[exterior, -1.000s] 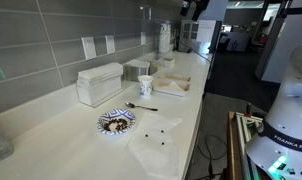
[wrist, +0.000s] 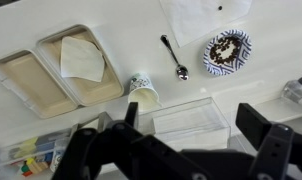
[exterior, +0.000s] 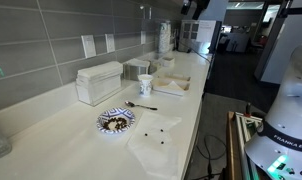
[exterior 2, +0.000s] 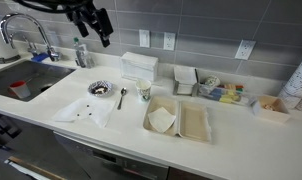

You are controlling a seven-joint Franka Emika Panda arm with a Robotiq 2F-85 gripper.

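Note:
High over the counter, my gripper (exterior 2: 104, 28) appears at the upper left of exterior view 2. In the wrist view its dark fingers stand wide apart, open, with bare counter and a clear box below and nothing held. A patterned blue-white bowl (wrist: 210, 62) with dark brown pieces inside sits at the upper right there. Left of it lies a metal spoon (wrist: 182, 72). A white patterned cup (wrist: 141, 85) shows left of centre, close to an open two-part tan tray (wrist: 81, 92) with a white napkin (wrist: 83, 58) in one half.
A white paper sheet (exterior 2: 83, 112) with a few dark bits lies at the counter's front. Against the wall stand a white box (exterior 2: 140, 67) and a clear container (exterior 2: 223, 94) of small packets. The sink (exterior 2: 33, 80) and faucet are left. Right front counter is clear.

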